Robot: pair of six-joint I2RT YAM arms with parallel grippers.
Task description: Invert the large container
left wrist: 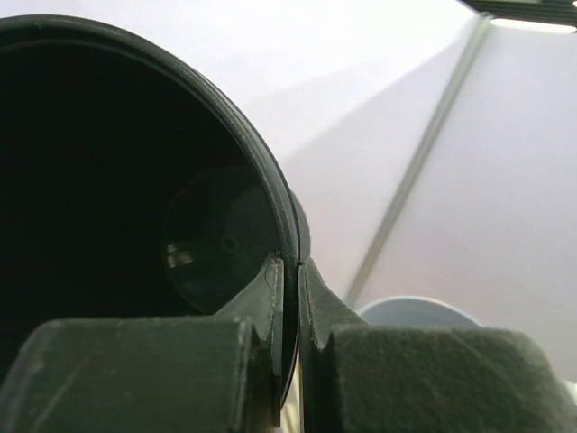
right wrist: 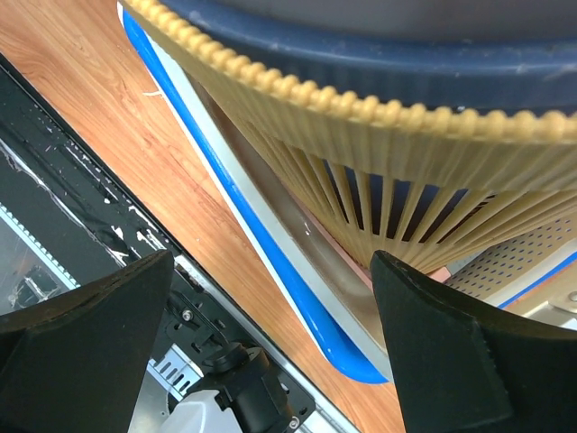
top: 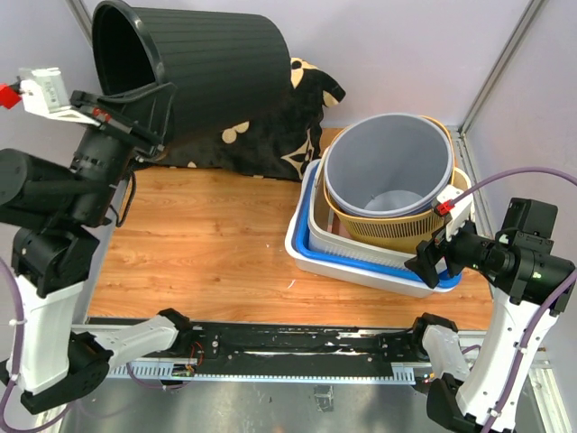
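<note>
A large dark green ribbed container (top: 212, 68) hangs on its side at the upper left of the top view, its mouth facing left. My left gripper is shut on its rim (left wrist: 257, 149), one finger inside and one outside. Looking into the container in the left wrist view, I see its dark hollow and round bottom (left wrist: 216, 239). My right gripper is open, with nothing held, its fingers (right wrist: 86, 352) just in front of the yellow basket (right wrist: 361, 171) in the right wrist view.
A grey bucket (top: 388, 162) sits inside the yellow basket, which rests in nested white and blue trays (top: 361, 269) at the right. Behind the container lies a black patterned cushion (top: 270, 149). The wooden table (top: 198, 244) is bare at left and centre. Walls stand close behind and beside.
</note>
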